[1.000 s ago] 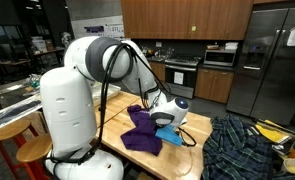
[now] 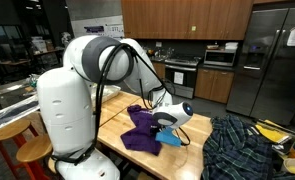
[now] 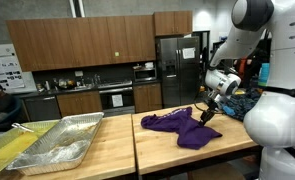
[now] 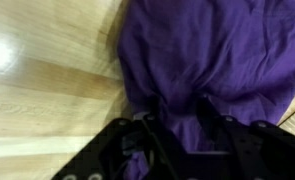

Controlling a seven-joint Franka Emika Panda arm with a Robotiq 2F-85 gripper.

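Observation:
A crumpled purple cloth (image 2: 142, 133) lies on the wooden table (image 2: 118, 123), and in the second exterior view the same cloth (image 3: 192, 133) spreads toward the table's right side. My gripper is directly over it in the wrist view, pointing down. Its dark fingers (image 4: 147, 122) stand apart, with purple fabric visible in the gap. Whether the fingertips touch the fabric is hard to tell. From the first exterior view, the gripper (image 2: 175, 138) is low at the cloth's right edge.
A dark plaid cloth (image 2: 235, 150) lies to the right of the table. Foil-coloured trays (image 3: 62, 148) occupy the left in the second exterior view. Bare wood (image 3: 122, 150) lies between them and the cloth. Stools (image 2: 33, 149) stand at the left.
My gripper has shifted slightly left in the first exterior view, closer to the cloth, and its tilt has changed. The cloth looks much the same.

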